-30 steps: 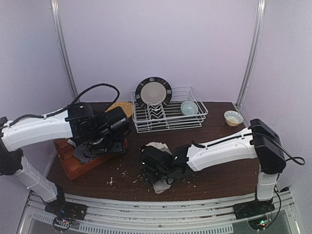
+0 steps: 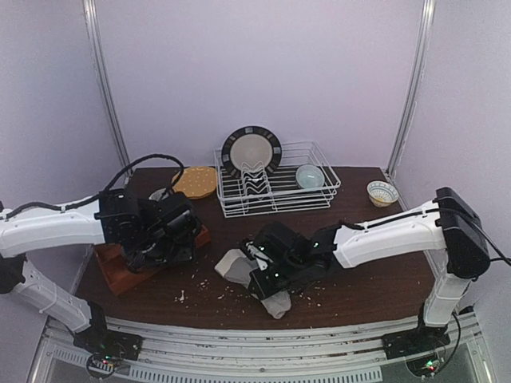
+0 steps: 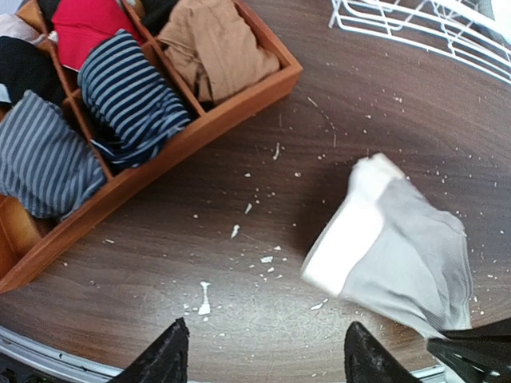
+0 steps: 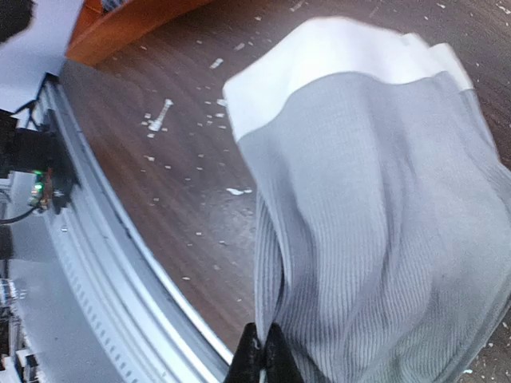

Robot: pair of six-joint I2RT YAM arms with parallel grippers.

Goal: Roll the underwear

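Observation:
The grey underwear with its white waistband [image 3: 407, 247] lies folded on the dark table, in front of the dish rack. At its near edge, my right gripper is shut, with a thin fold of the grey fabric running into its fingertips. Seen from the left wrist, the cloth is drawn to a point at those fingertips. In the top view the right arm covers part of the underwear [image 2: 234, 266]. My left gripper stands open and empty to the left of the cloth, its two fingers apart over bare table.
A wooden divided box [image 3: 200, 120] holding rolled garments stands at the left, partly under the left arm. Behind are a white dish rack [image 2: 275, 205] with a plate and bowl, a tan round mat [image 2: 196, 183] and a patterned bowl [image 2: 382, 193]. Pale crumbs dot the table.
The underwear's waistband end has swung left and nearer. My right gripper went right. The left arm drew back left.

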